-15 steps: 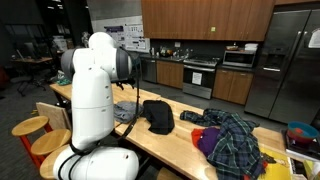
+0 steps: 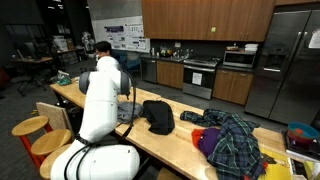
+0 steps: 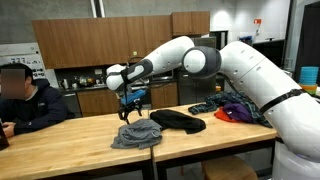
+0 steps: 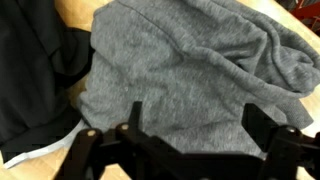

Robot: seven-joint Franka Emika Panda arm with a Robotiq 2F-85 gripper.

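A crumpled grey cloth [image 3: 137, 134] lies on the wooden table under my gripper [image 3: 130, 104]. In the wrist view, the grey cloth [image 4: 175, 75] fills most of the picture, its folds bunched toward the upper right. Both dark fingers of the gripper stand wide apart in front of it, with nothing held between them. Exterior view 2 shows a gap between gripper and cloth. Beside the grey cloth is a black cloth [image 2: 158, 115], whose light edge shows at the left of the wrist view.
Farther along the table are a red and purple cloth [image 2: 208, 140], a dark plaid cloth [image 2: 235, 145] and something yellow [image 2: 275, 172]. Stools [image 2: 38, 127] stand by the table's side. A person [image 3: 35, 105] sits at the far left in exterior view 2.
The arm has come down over the last second, bringing the gripper lower over the grey cloth. The cloths lie as before.
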